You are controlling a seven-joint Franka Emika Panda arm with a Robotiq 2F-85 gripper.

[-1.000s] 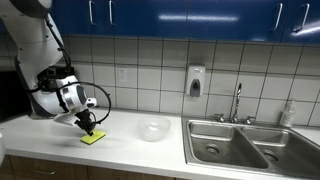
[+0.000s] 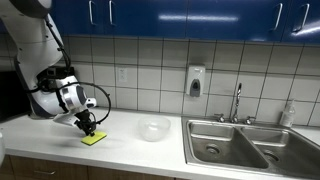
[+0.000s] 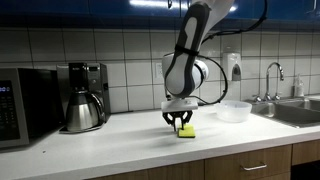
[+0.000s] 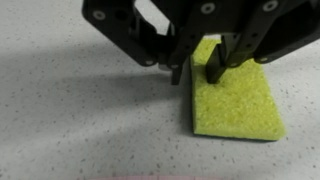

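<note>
A yellow-green sponge (image 4: 235, 103) lies flat on the speckled counter, on the right side of the wrist view. My gripper is low over its left edge, the fingers part open with a narrow gap between the fingers. One finger (image 4: 214, 70) is over the sponge's top face and the other is just past its left edge. The far end of the sponge is hidden behind the gripper body. From outside, the sponge (image 2: 94, 138) shows right below the gripper (image 2: 90, 131), and the second exterior view has the sponge (image 3: 187, 131) there too.
A clear bowl (image 2: 155, 128) stands on the counter between the sponge and the sink (image 2: 215, 148). A coffee maker (image 3: 85, 98) and a microwave (image 3: 28, 107) are at the left in the second exterior view. Bare counter (image 3: 110, 142) stretches between them and the sponge.
</note>
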